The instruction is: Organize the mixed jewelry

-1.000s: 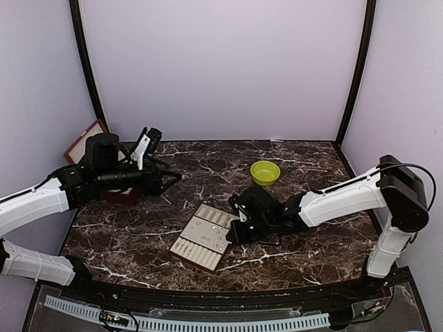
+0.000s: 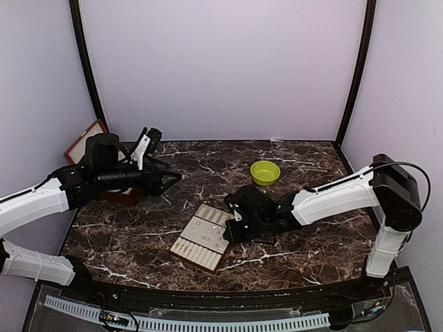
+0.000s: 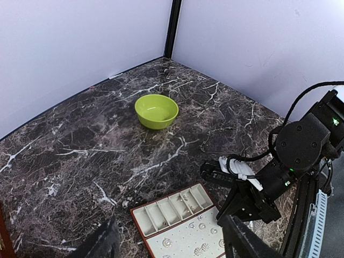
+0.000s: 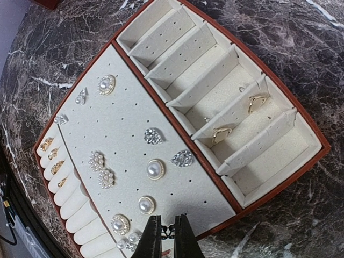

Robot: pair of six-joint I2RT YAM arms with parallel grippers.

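The jewelry tray (image 4: 118, 64) has a middle board with pearl earrings (image 4: 155, 169), crystal studs (image 4: 181, 157) and pearl clusters (image 4: 97, 160), ring slots holding gold rings (image 4: 56, 167), and compartments with gold pieces (image 4: 255, 104). My right gripper is low at the board's lower edge, shut on a small dark sparkly piece, likely an earring, between its fingertips. My left gripper (image 2: 166, 178) stands open, raised above the table left of the tray.
A green bowl (image 2: 265, 173) sits behind the tray at right. A second, lidded wooden box (image 2: 86, 137) stands at the back left. The table between is clear.
My right arm has shifted very slightly left over the tray's right edge. My left arm has not moved.
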